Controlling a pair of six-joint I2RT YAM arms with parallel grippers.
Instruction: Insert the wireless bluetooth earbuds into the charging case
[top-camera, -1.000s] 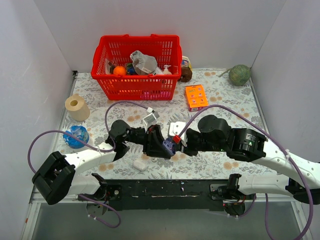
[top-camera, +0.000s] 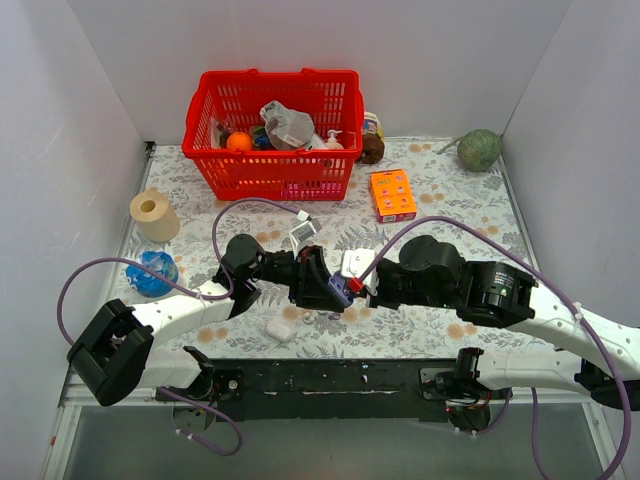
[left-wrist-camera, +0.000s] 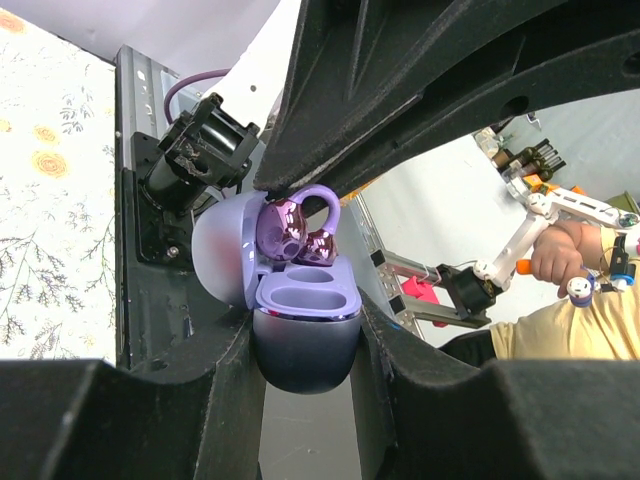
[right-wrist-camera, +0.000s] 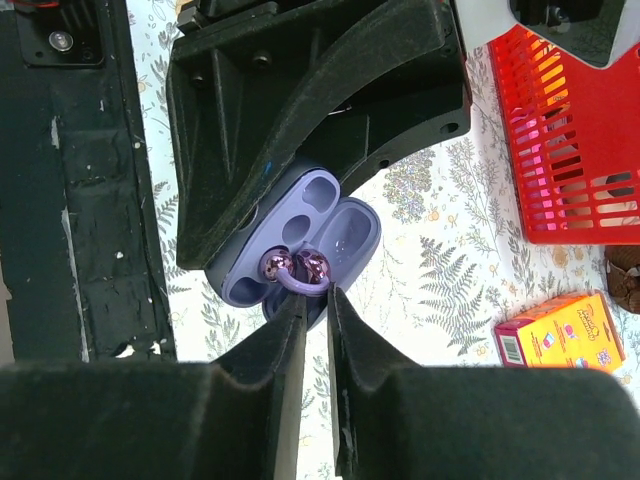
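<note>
The lavender charging case (left-wrist-camera: 308, 300) is held by my left gripper, which is shut on its rounded body. Its lid stands open. A shiny purple clip-style earbud (left-wrist-camera: 296, 230) sits at one end of the case's tray, its band standing out; whether it is fully seated I cannot tell. In the right wrist view, my right gripper is narrowly open, with its fingertips right at the earbud's band (right-wrist-camera: 303, 287). A gap shows between those fingers. From above, both grippers meet at the case (top-camera: 341, 290), mostly hiding it.
A small white item (top-camera: 281, 330) and a small purple object (top-camera: 334, 315), too small to identify, lie on the table below the grippers. The red basket (top-camera: 272, 168) stands at the back, with an orange box (top-camera: 392, 195) to its right.
In the latest fraction the left arm has shifted slightly to the back and right, with a slight movement at the right gripper too.
</note>
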